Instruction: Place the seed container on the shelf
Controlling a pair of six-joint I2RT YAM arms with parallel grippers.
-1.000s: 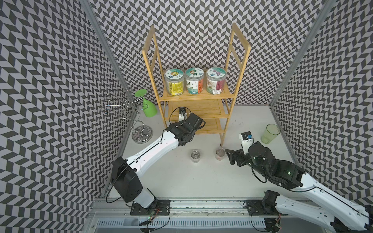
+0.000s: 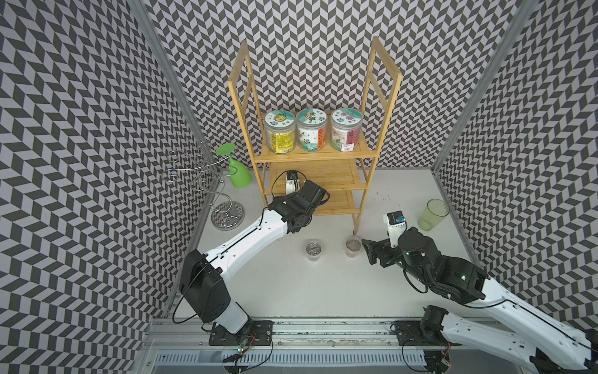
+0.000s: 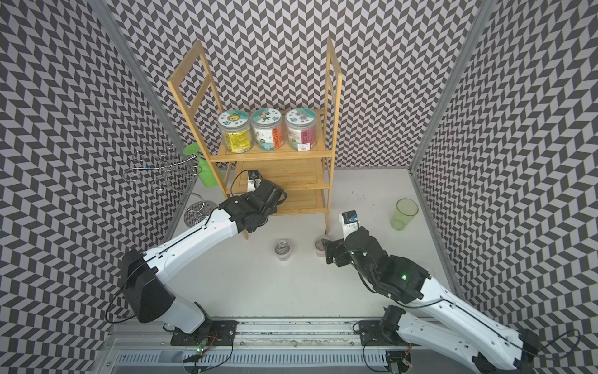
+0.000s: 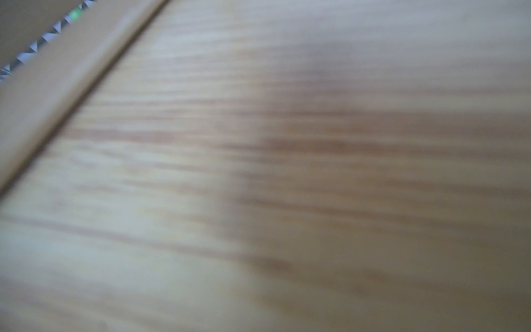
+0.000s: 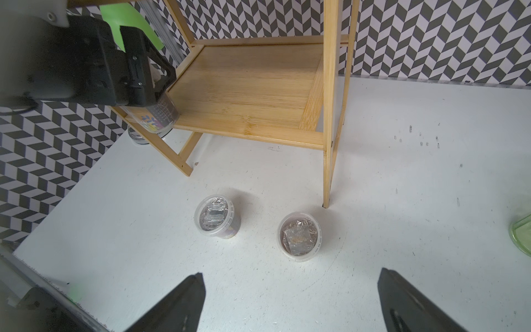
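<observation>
My left gripper is at the left end of the lower wooden shelf (image 5: 249,88), with a small labelled seed container (image 5: 157,116) at its fingers, low on the shelf's left edge; whether it still grips it is unclear. The left wrist view shows only blurred wood. Two more clear containers stand on the table below the shelf, one middle (image 5: 217,215), one further right (image 5: 298,238). My right gripper is open above the table, empty, in front of the right container.
Three large tubs (image 2: 312,134) fill the top shelf. A green watering can (image 2: 239,174) and wire stand (image 2: 227,215) are left of the rack; a green glass (image 2: 434,215) is at right. The table's front is clear.
My left arm has shifted very slightly over the last second near the shelf. The right arm and the containers on the table have not moved.
</observation>
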